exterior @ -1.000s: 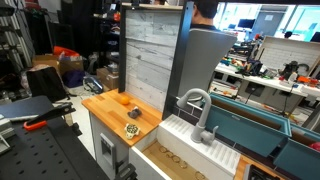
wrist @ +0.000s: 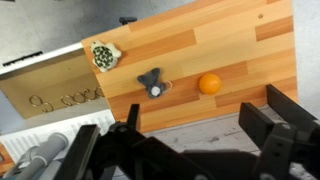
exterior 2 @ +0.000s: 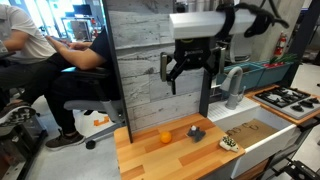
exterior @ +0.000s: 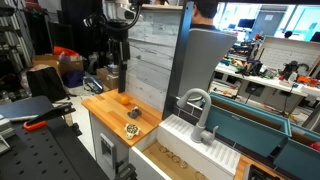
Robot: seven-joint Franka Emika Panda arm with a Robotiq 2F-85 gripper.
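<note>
On the wooden counter lie an orange ball-like item, a small dark grey item with a light round end, and a pale patterned item. In the wrist view the grey item is between the other two, and the patterned one is near the counter edge by the drawer. My gripper hangs well above the counter, its fingers wide apart and nothing between them. The wrist view shows the two dark fingers near the wall side, clear of all three items.
An open drawer holding several rings adjoins the counter. Beyond it rise a white faucet and sink area. A grey plank wall backs the counter. Bare wood surrounds the small items.
The arm and gripper have come down into exterior view 1 from its top edge, in front of the plank wall. The items on the counter have not moved.
</note>
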